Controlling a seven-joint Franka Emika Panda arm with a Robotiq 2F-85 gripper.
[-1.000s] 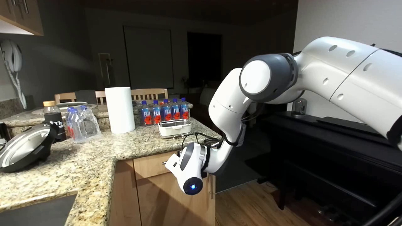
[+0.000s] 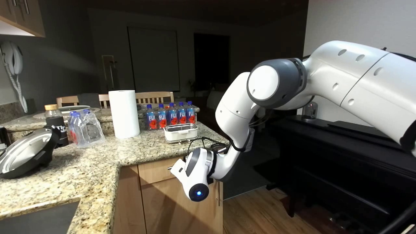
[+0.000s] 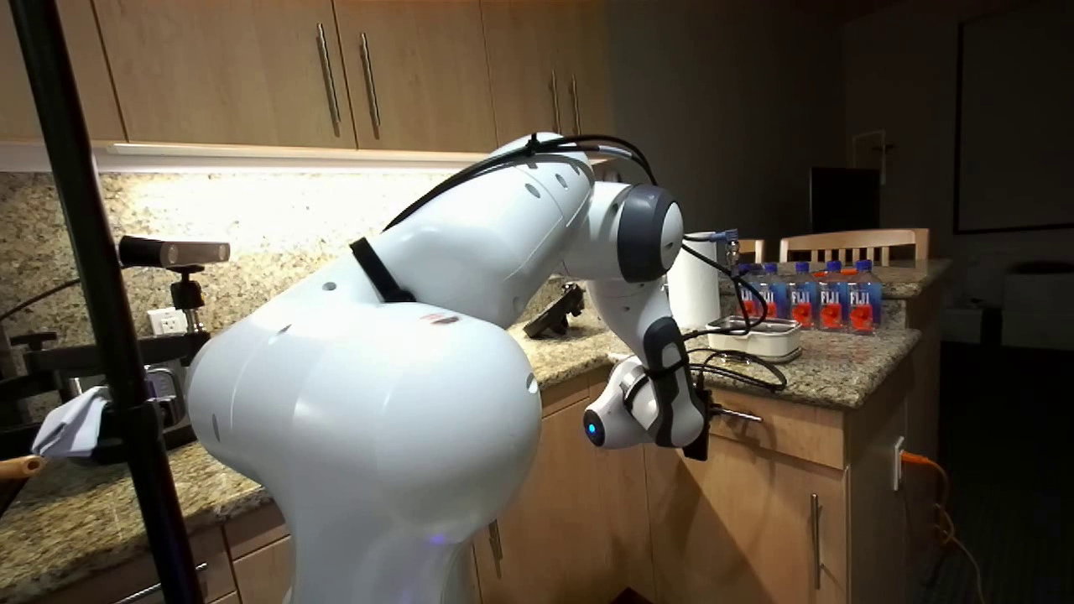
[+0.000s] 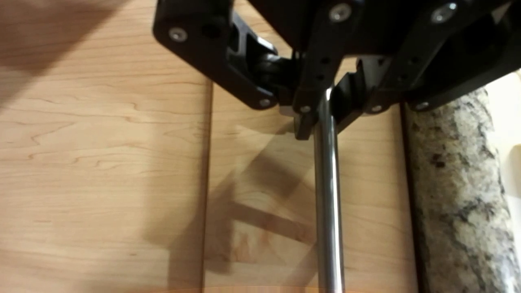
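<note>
In the wrist view, my black gripper is shut on a round metal drawer handle (image 4: 330, 210), with a finger on either side of the bar. The handle runs along the light wooden drawer front (image 4: 273, 229), just below the granite counter edge (image 4: 459, 195). Seen from exterior view 2, the free end of the handle (image 3: 740, 413) sticks out past my hand. The drawer (image 2: 156, 170) looks flush with the cabinet in exterior view 1, where the hand's white body hides my fingers.
Above the drawer, the counter carries a white container (image 2: 181, 132), several water bottles (image 2: 171, 117), a paper towel roll (image 2: 123, 114) and loose black cables (image 2: 210, 144). A cabinet door (image 2: 167, 206) lies below. Open floor (image 2: 249, 206) is to the right.
The upper arm links sit very slightly lower than a second ago. At the drawer, the hand has barely shifted, and the drawer looks the same.
</note>
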